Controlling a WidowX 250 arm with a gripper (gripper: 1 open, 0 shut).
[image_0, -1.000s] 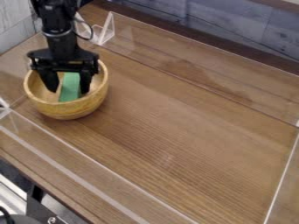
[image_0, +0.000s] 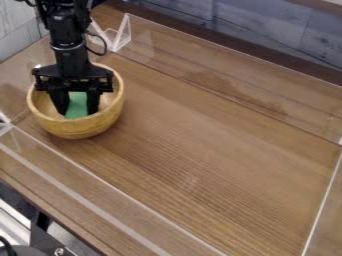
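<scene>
A round yellow-tan bowl (image_0: 86, 124) sits on the wooden table at the left. Inside it is a green object (image_0: 76, 104), partly covered by my black gripper (image_0: 74, 98), which reaches down into the bowl from the top left. The fingers are shut on the green object, though their tips are partly hidden against it.
The wooden table (image_0: 214, 150) is clear across the middle and right. A clear plastic piece stands near the top left behind the arm. The table's left edge is close to the bowl, with dark floor at the bottom left.
The gripper's fingers have come closer together over the green object and now cover more of it. The bowl has stayed in about the same place.
</scene>
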